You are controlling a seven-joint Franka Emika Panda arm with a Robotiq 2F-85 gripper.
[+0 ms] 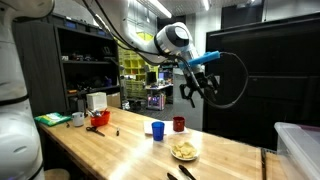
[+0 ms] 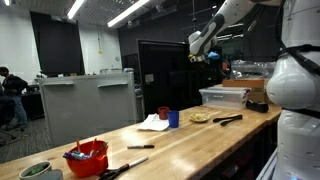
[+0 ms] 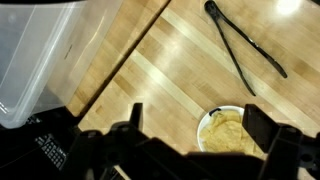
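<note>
My gripper point(image 1: 201, 93) hangs high above the wooden table, open and with nothing between its fingers. In the wrist view, the gripper shows its two dark fingers wide apart. Below and between them lies a white bowl of yellowish chips point(image 3: 230, 133), partly covered by the right finger; the same bowl point(image 1: 184, 149) sits on the table in exterior view 1. Black tongs point(image 3: 236, 45) rest on the wood near it. A blue cup point(image 1: 158, 131) and a red cup point(image 1: 179, 124) stand behind the bowl.
A clear plastic bin point(image 3: 40, 50) occupies the table's other end. White paper or cloth point(image 2: 154, 123) lies by the cups. A red basket point(image 2: 87, 160) with small items, a black-handled tool point(image 2: 120, 168) and a dark object point(image 2: 140, 147) lie farther along. Bare wood separates them.
</note>
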